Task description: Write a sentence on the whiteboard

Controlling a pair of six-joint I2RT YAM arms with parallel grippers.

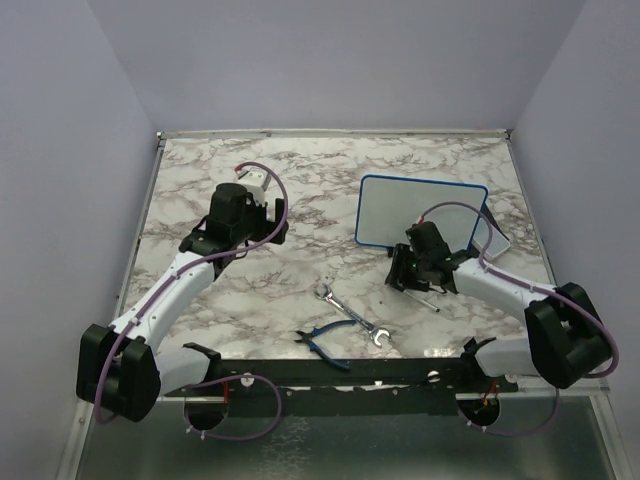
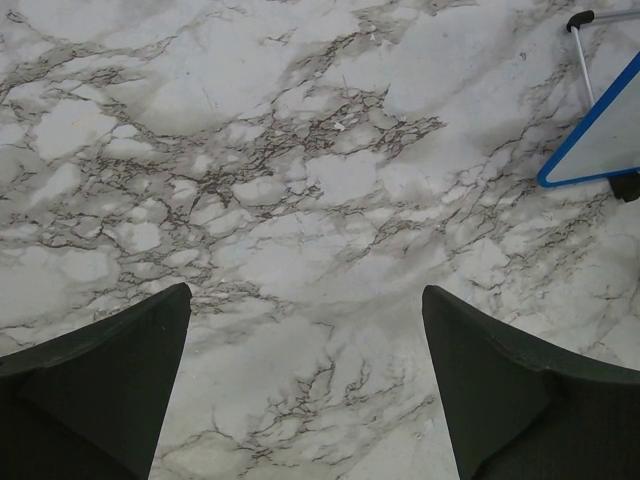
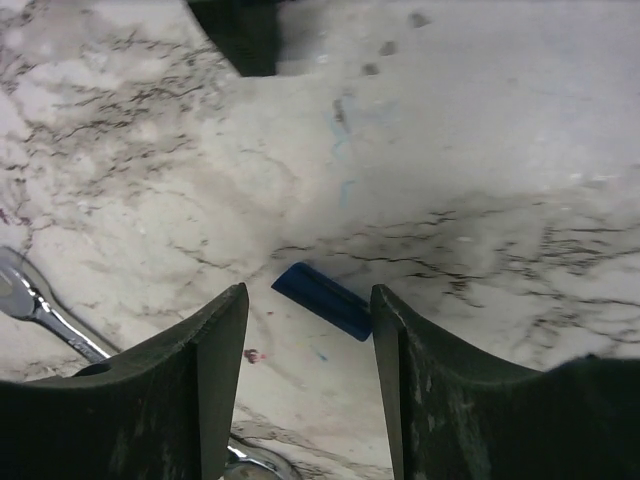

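Note:
The whiteboard (image 1: 420, 210), white with a blue frame, stands at the back right and shows no writing in the top view. Just in front of its lower edge, my right gripper (image 1: 401, 279) is shut on the marker; the white barrel (image 1: 427, 303) slants out toward the front right. In the right wrist view the marker's dark blue end (image 3: 325, 300) shows between the fingers, and the rest is hidden behind one finger (image 3: 395, 370). My left gripper (image 1: 262, 232) is open over bare table; its fingers (image 2: 130, 360) stand wide apart with nothing between them.
A wrench (image 1: 350, 312) and blue-handled pliers (image 1: 322, 342) lie at the front middle, left of my right gripper. One black foot (image 3: 240, 35) below the board is close to that gripper. The table's left and middle back are clear.

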